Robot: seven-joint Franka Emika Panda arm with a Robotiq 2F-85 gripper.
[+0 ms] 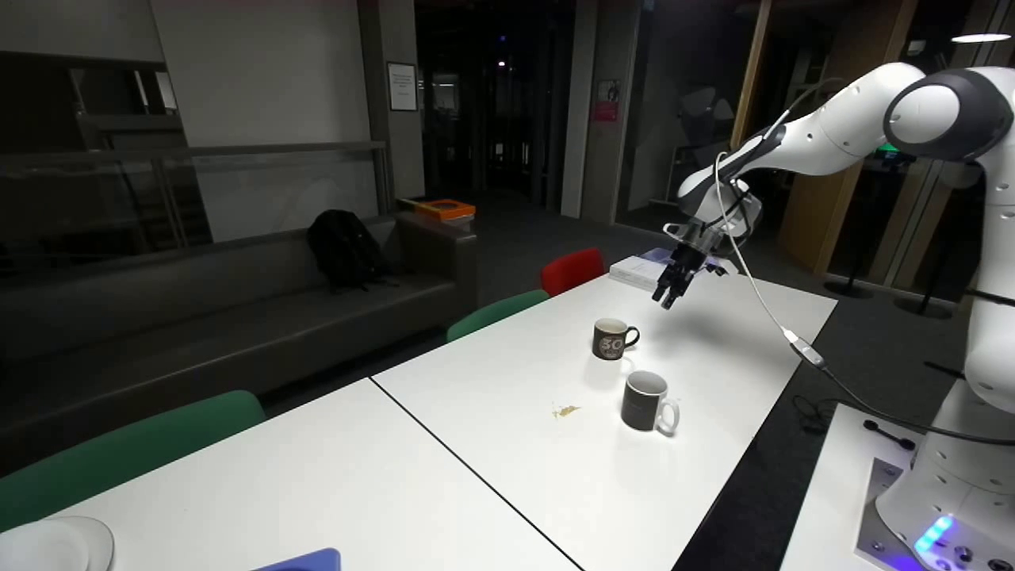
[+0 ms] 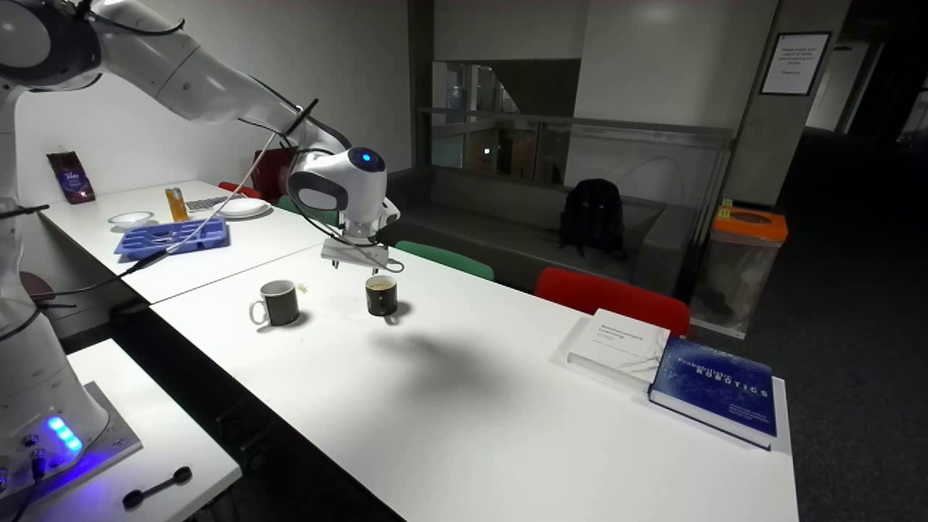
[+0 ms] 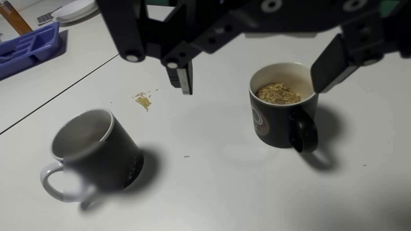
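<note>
A black mug (image 3: 283, 123) with a black handle and a round print stands upright, holding yellowish-brown flakes or grains. To its left in the wrist view is a dark grey mug (image 3: 111, 161) with a white handle, also upright; its visible inside looks empty. My gripper is open, its two fingers well apart with nothing held between them. The right finger (image 3: 331, 63) overlaps the black mug's rim in that view, but exterior view 1 shows the gripper (image 1: 663, 299) raised above the table, behind and apart from both mugs.
A small patch of spilled flakes (image 3: 143, 102) lies on the table between the mugs. Beyond the table seam sits a blue tray (image 2: 148, 239). A white book (image 2: 618, 344) and a blue book (image 2: 713, 383) lie at the opposite end, with clear tabletop (image 2: 487, 417) before them.
</note>
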